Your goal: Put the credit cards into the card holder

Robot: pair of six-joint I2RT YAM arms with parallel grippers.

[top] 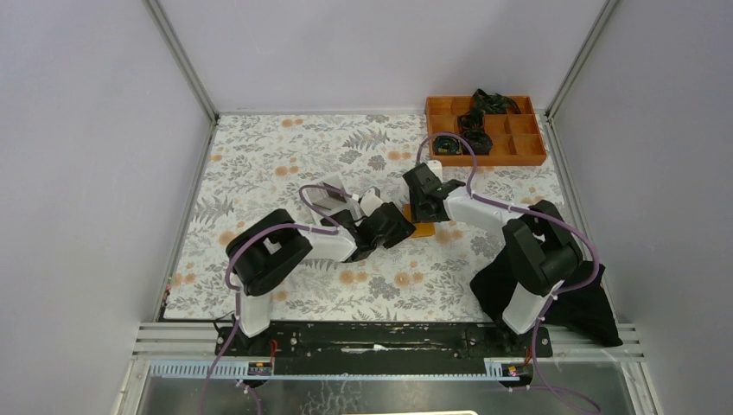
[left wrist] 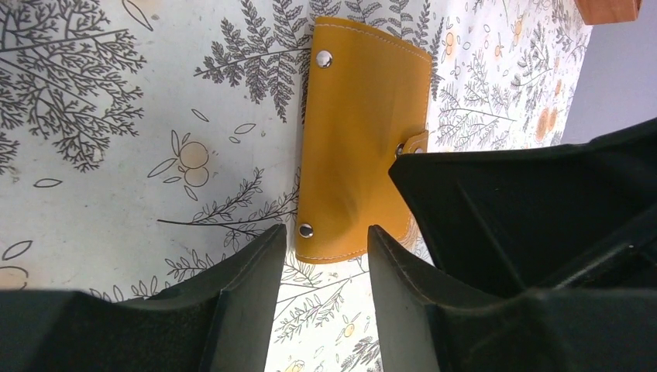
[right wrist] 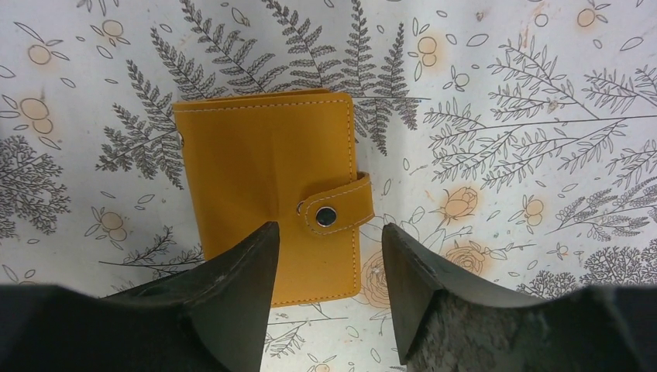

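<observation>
The mustard leather card holder (right wrist: 256,170) lies closed on the floral surface, its snap strap unfastened. In the top view it shows partly (top: 422,229) beneath my two grippers. My left gripper is part open at the holder's near edge, with nothing seen held between its fingers. My right gripper is part open above the holder near the strap, also holding nothing. The dark body of the right gripper fills the right of the left wrist view. I cannot make out any cards.
A wooden compartment tray (top: 523,147) with black items stands at the back right. A pale object (top: 328,190) lies partly under the left arm. A black cloth (top: 596,316) is at the front right. The back left surface is clear.
</observation>
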